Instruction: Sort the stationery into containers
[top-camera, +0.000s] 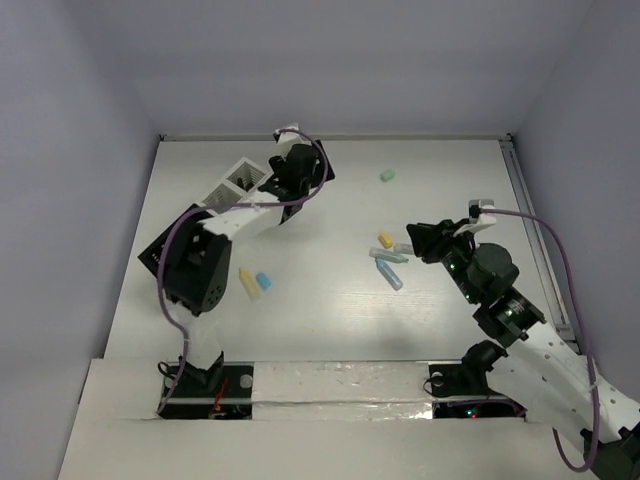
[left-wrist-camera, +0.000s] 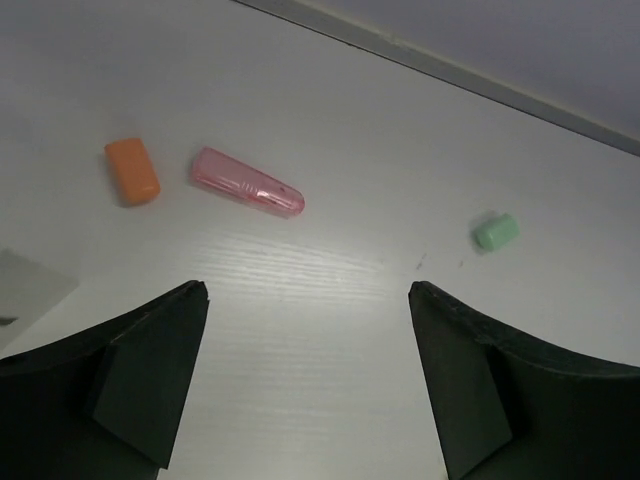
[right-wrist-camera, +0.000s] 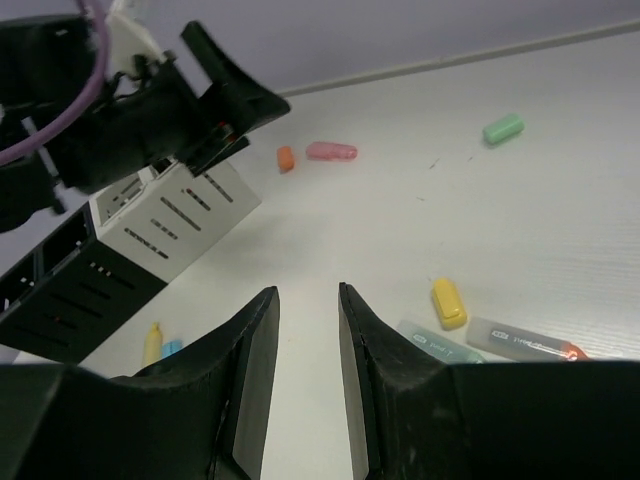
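Note:
My left gripper is open above the table, its fingers empty. Beyond its tips in the left wrist view lie a pink marker (left-wrist-camera: 246, 182) and an orange block (left-wrist-camera: 132, 170), with a green block (left-wrist-camera: 495, 231) farther right. In the right wrist view my right gripper stands open and empty. A yellow block (right-wrist-camera: 449, 303), a greenish marker (right-wrist-camera: 438, 343) and a grey marker with an orange end (right-wrist-camera: 525, 341) lie to its right. The top view has a blue marker (top-camera: 389, 274) beside them. White containers (top-camera: 245, 177) and a black one (top-camera: 152, 256) stand left, partly hidden by the left arm.
A yellow marker (top-camera: 248, 283) and a small blue block (top-camera: 263, 281) lie right of the left arm. Bare table (top-camera: 335, 300) fills the centre. A rail (top-camera: 400, 137) runs along the back edge, with walls around the table.

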